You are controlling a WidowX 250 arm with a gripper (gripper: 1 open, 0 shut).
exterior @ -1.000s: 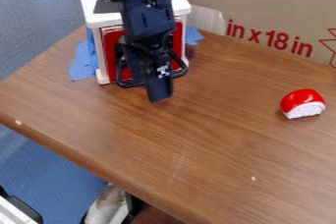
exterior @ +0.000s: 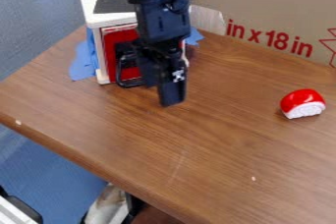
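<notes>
My dark arm and gripper (exterior: 167, 76) hang in front of a white box-like toy appliance (exterior: 105, 0) with a red front (exterior: 117, 41) at the back left of the wooden table. The gripper points down; whether its fingers are open or shut is unclear. A red object with a white scalloped edge (exterior: 301, 101) lies apart at the right of the table.
Blue cloth or paper (exterior: 83, 61) lies beside and behind the appliance. A cardboard panel (exterior: 276, 17) stands along the back. The middle and front of the table (exterior: 171, 159) are clear.
My gripper has moved slightly to the right over the last second. The appliance and the red object look unchanged.
</notes>
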